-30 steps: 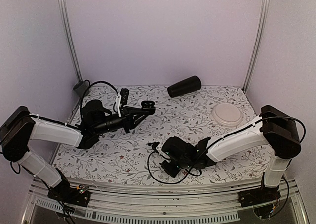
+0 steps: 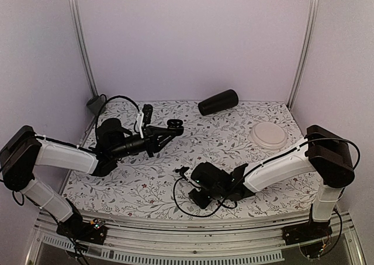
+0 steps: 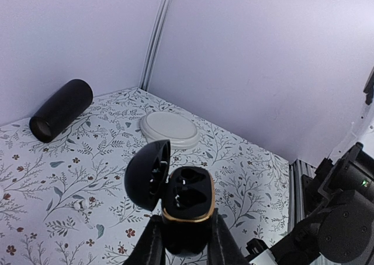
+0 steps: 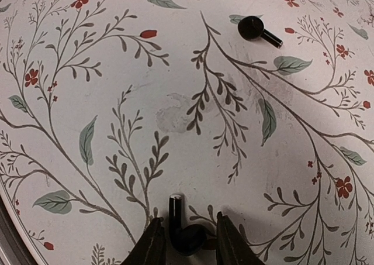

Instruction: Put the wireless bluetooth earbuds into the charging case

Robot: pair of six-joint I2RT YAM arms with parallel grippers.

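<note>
Held up above the table, the black charging case has its lid flipped back and a gold line round its rim. My left gripper is shut on the lower part of that case. Low over the table, my right gripper stands part open, its fingers on either side of a black earbud that lies with its stem pointing away. Whether the pads touch this earbud cannot be made out. Farther off, a second black earbud rests on the patterned cloth. From above, the right arm hides the nearer earbud.
A black cylinder lies on its side at the back. The round white lidded box stands at the back right. Between them and the arms the flowered tabletop is clear.
My right gripper has shifted very slightly near the table's front. The left arm and the case have stayed still.
</note>
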